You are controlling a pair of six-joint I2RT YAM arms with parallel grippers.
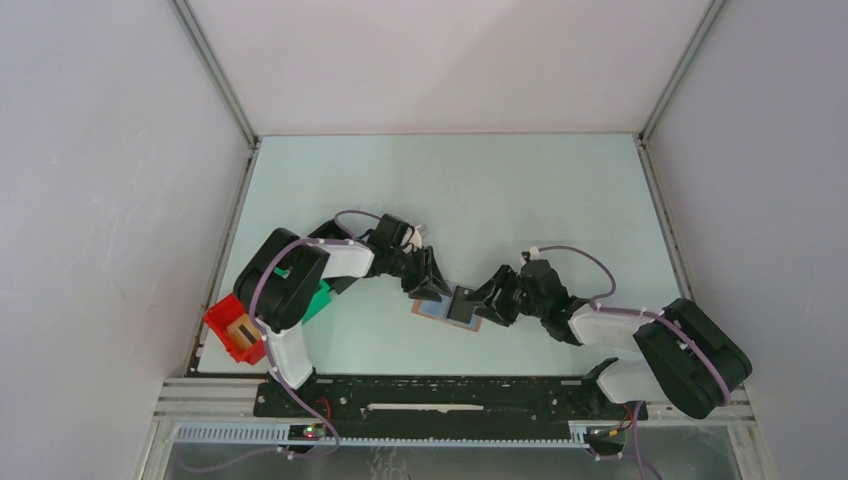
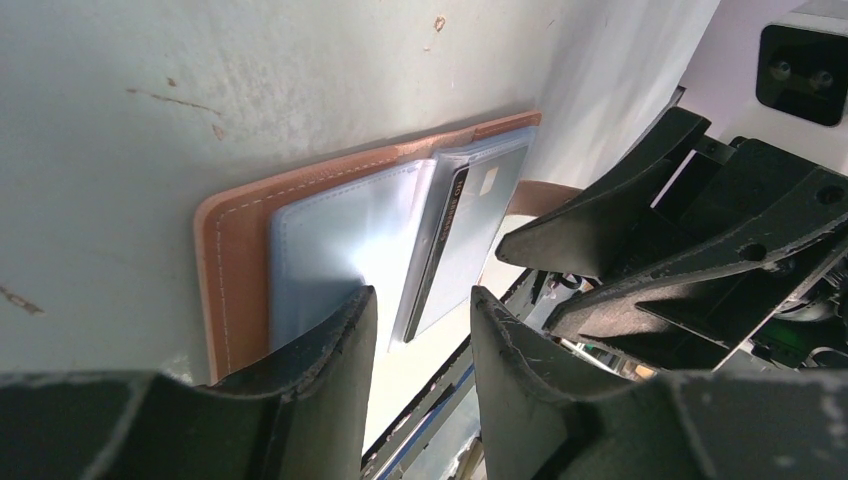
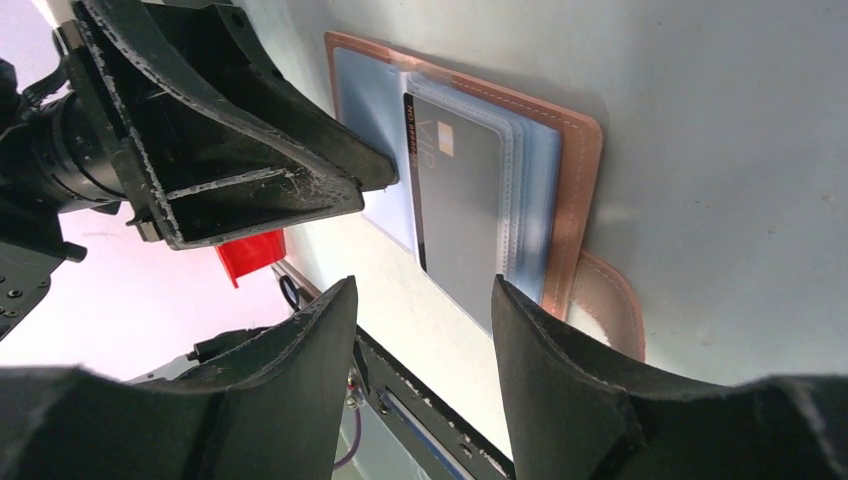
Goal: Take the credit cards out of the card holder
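The brown-edged card holder point(image 1: 436, 314) lies flat on the table between my two arms, its clear bluish pockets facing up. A grey card with a chip and a dark stripe sits in the holder's right-hand pocket; the same card point(image 2: 478, 220) shows in the left wrist view. Over the holder's left part, my left gripper is part open, with a gap between its fingertips. At the right end, my right gripper is also part open, nothing gripped between its fingers. Both grippers' fingers hide parts of the holder in the top view.
A red bin point(image 1: 222, 322) stands at the table's front left. Beside it, a green container point(image 1: 318, 300) and a black one are partly covered by my left arm. The table's back half point(image 1: 480, 180) is bare.
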